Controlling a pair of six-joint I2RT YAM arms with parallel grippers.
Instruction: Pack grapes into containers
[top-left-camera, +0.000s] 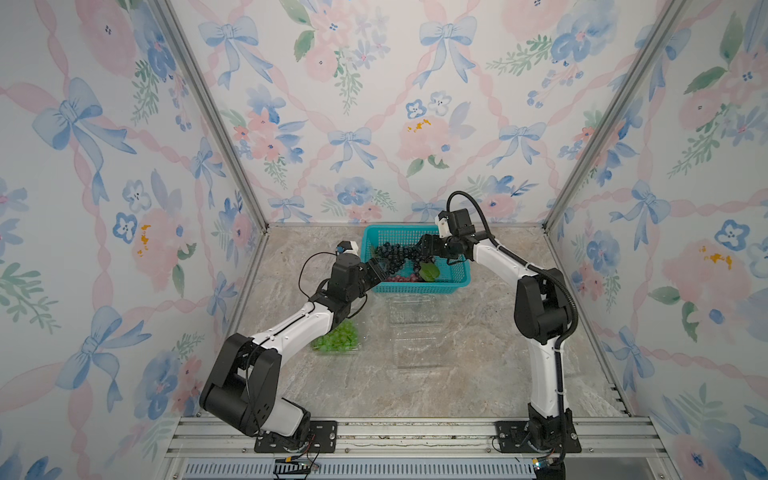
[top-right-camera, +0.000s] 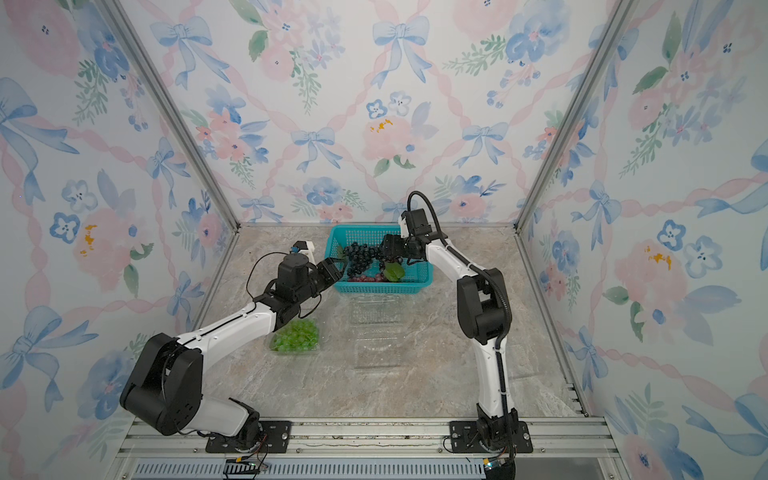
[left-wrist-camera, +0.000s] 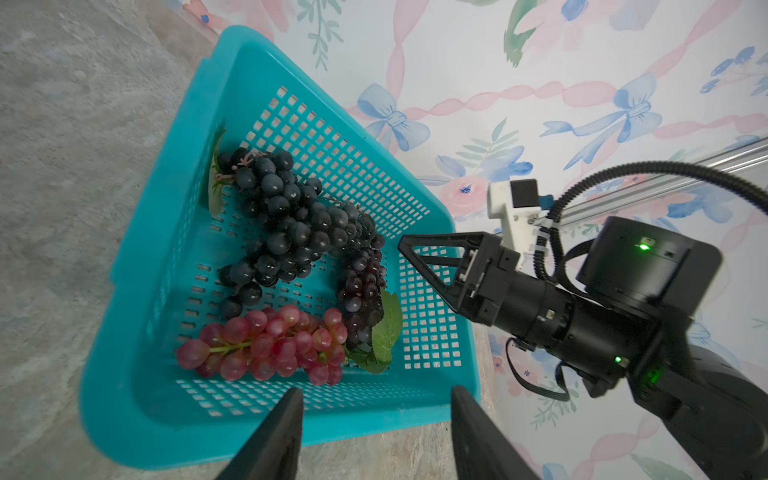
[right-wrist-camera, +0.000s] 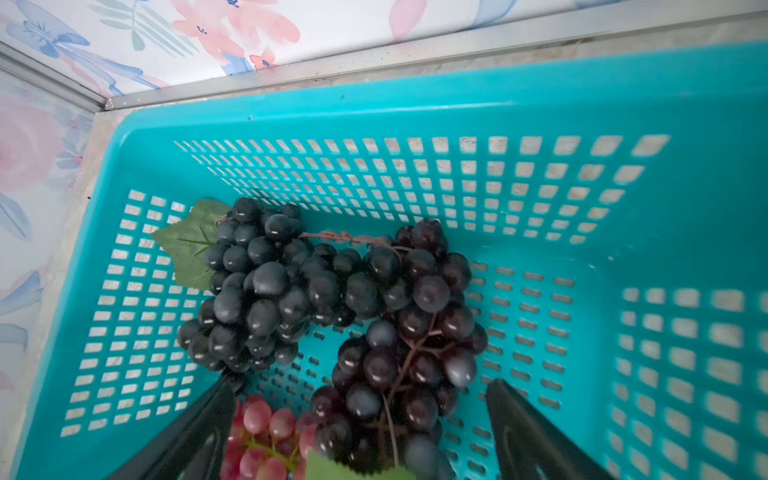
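A turquoise basket (left-wrist-camera: 136, 272) at the back holds black grapes (left-wrist-camera: 276, 216), darker purple grapes (right-wrist-camera: 432, 320) with a green leaf and a red bunch (left-wrist-camera: 272, 344). My left gripper stands open outside the basket's front left, its fingers empty. Over the purple grapes, inside the basket's outline, hangs my right gripper, also open with nothing gripped. Green grapes (top-right-camera: 296, 336) fill a clear container on the left. An empty clear container (top-right-camera: 377, 348), its lid raised, lies in front of the basket.
Beyond the basket rises the patterned back wall (top-left-camera: 344, 176). Bare tabletop (top-left-camera: 496, 344) stretches to the right of the clear container. My left forearm passes close to the green grapes.
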